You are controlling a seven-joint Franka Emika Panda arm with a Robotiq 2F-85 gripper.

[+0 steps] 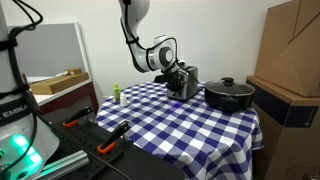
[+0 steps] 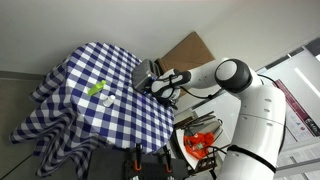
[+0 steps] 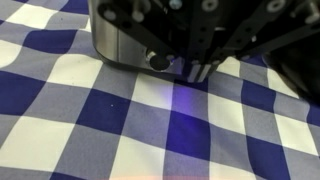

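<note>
A metallic toaster point(image 1: 190, 82) stands on the blue-and-white checked tablecloth. In the wrist view its silver side point(image 3: 125, 45) fills the upper left, with a round dark knob point(image 3: 158, 60) low on it. My gripper is shut right beside the knob, close over the cloth, and nothing shows between its fingers. Whether the fingertips touch the toaster, I cannot tell. From the second exterior side, the arm reaches in from the right to the toaster point(image 2: 145, 73).
A dark lidded pot point(image 1: 229, 94) sits to the toaster's right, close to a large brown box point(image 1: 285, 65). Small green point(image 2: 97, 88) and white point(image 2: 109, 100) items lie on the cloth point(image 2: 85, 125). Much of the front cloth is clear.
</note>
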